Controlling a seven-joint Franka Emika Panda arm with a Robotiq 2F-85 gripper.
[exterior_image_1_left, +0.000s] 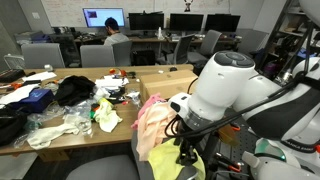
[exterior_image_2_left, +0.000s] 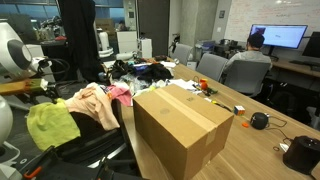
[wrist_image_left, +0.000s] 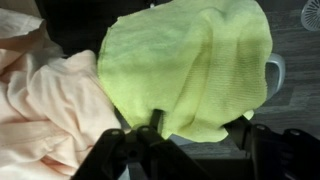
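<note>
A yellow-green cloth (wrist_image_left: 185, 65) fills the middle of the wrist view. In exterior view 2 the same cloth (exterior_image_2_left: 52, 128) hangs beside a dark chair. My gripper is over its near edge, fingers spread apart, with yellow fabric visible below and between them. Whether the fingers touch the fabric cannot be told. In exterior view 1 the gripper (exterior_image_1_left: 187, 153) appears just above the yellow cloth (exterior_image_1_left: 163, 163). A peach cloth (wrist_image_left: 55, 115) lies immediately left of it in the wrist view, draped over the chair in the exterior view.
A large cardboard box (exterior_image_2_left: 182, 125) stands on the wooden table (exterior_image_2_left: 258, 150) near the chair. Clothes and bags (exterior_image_1_left: 73, 90) clutter the table's other end. A person (exterior_image_2_left: 247, 68) sits at a desk in the background. Dark floor shows around the cloth.
</note>
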